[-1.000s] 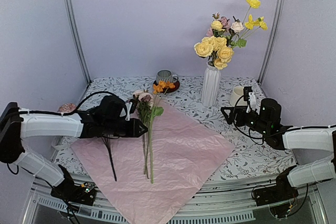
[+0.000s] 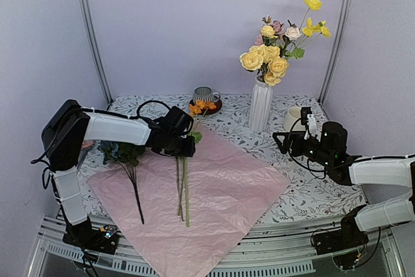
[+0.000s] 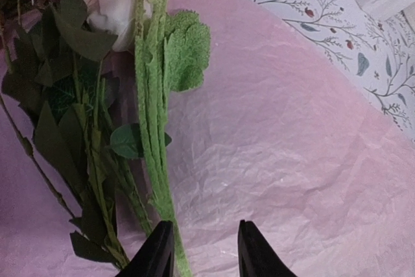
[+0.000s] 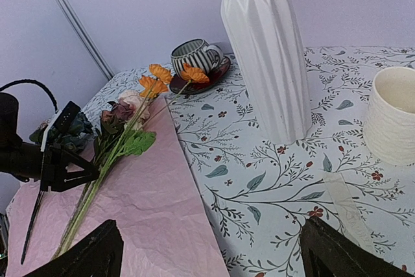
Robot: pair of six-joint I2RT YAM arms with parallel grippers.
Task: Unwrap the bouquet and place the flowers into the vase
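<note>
Long green stems with orange flowers (image 4: 155,84) lie on the pink paper sheet beside a bunch of pink and white flowers (image 3: 117,14) with dark leaves. Above them hovers my left gripper, fingers parted; the green stem (image 3: 154,154) runs past its left fingertip, and whether they touch I cannot tell. In the top view this gripper (image 2: 189,148) hides the middle of the bunch. The white vase (image 2: 260,107) stands upright at the back right, holding yellow and pink flowers (image 2: 269,56). Well to the vase's front right, my right gripper (image 2: 280,143) is open and empty.
Dark stems (image 2: 135,186) of another bunch lie at the left, partly under my left arm. A striped cup (image 2: 203,93) on a dark saucer stands at the back, near the orange blooms. A white cup (image 4: 394,115) is right of the vase. The paper's right half (image 2: 240,180) is bare.
My left gripper has moved right and slightly back, from beside the flower bunch to over it, with its arm swinging inward. The flowers, the vase and my right arm stay put.
</note>
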